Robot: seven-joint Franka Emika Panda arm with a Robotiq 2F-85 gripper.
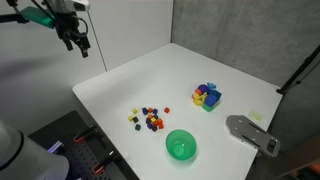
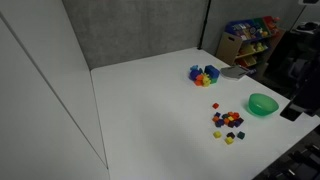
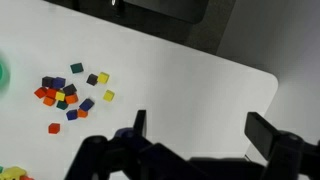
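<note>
Small coloured cubes, in red, orange, blue, yellow and black, lie in a loose cluster near the front of the white table. The wrist view has the same cube cluster on its left side. A green bowl stands close by. My gripper is raised high at the left of exterior view 1, well away from the cubes. Seen from the wrist, the gripper's dark fingertips stand wide apart over bare table, with nothing between them.
Larger coloured blocks form a pile farther back. To its right lies a grey metal tray-like object. A shelf with coloured bins stands behind the table. The table is clear on its left half.
</note>
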